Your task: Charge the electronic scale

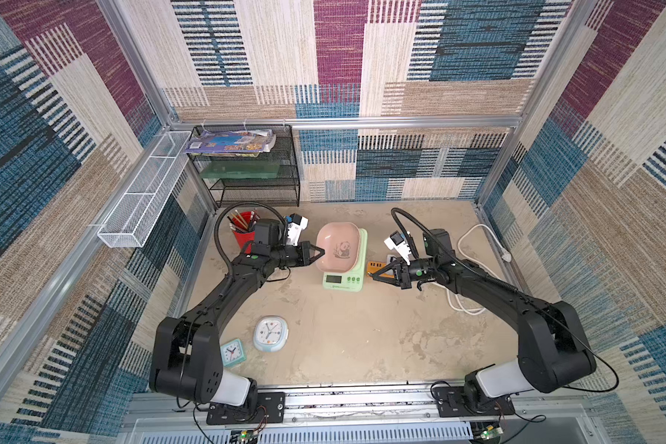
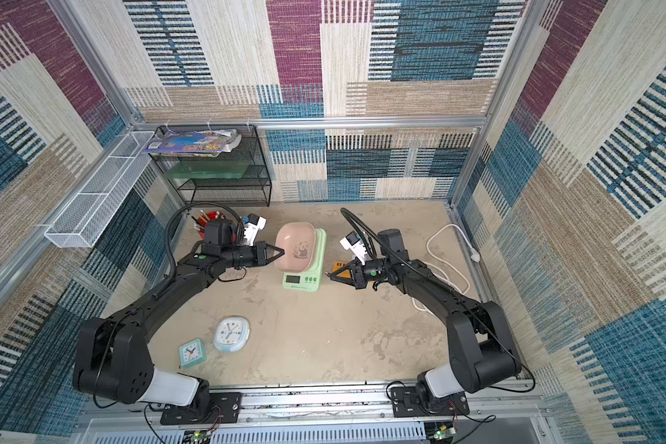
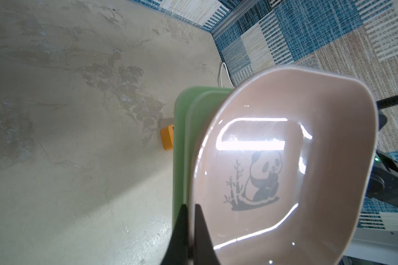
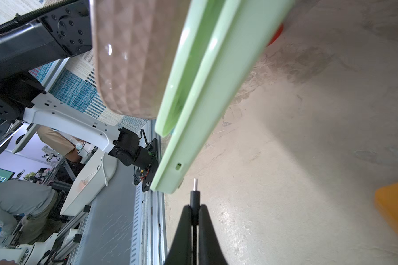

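Observation:
A pale green electronic scale [image 1: 344, 281] carries a pink tray [image 1: 339, 248] with a panda print. My left gripper is shut on the tray's rim, one finger to each side of it. In the right wrist view the scale [image 4: 216, 106] hangs tilted above the table, its underside edge toward me, with a small slot-like port [image 4: 178, 167] near the lower end. My right gripper is shut on a thin black plug [image 4: 195, 198] with a silver tip. That tip points up, just below the scale's end and apart from the port.
An orange block [image 1: 378, 268] lies by the right gripper. The white cable [image 1: 460, 296] loops along the right side. Two clocks [image 1: 271, 333] sit at the front left; a red pen cup [image 1: 244, 240] stands behind the left arm. The front middle of the table is clear.

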